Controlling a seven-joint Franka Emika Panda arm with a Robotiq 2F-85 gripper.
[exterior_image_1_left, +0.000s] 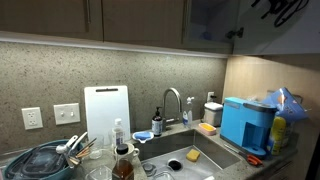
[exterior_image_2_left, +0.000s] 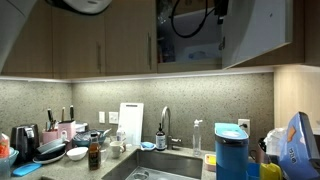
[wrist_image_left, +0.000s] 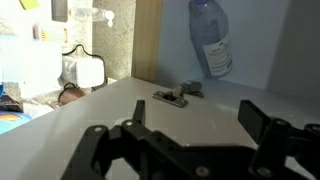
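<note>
In the wrist view my gripper is open, its two black fingers spread apart with nothing between them. Ahead of it lies a pale flat panel. A clear bottle with a label is visible beyond the panel, at the upper right. Close to the bottle's base sits a grey metal cabinet hinge, mounted on the panel. An upper cabinet stands open in the second exterior view, with its white door swung out. My arm's dark cables reach in front of that cabinet; the fingers are hard to make out there.
Under the cabinet are a sink with a tap, a blue container and a soap bottle. Dishes and a dark jar crowd the counter's left. The open door and cabinet frame lie close around the arm.
</note>
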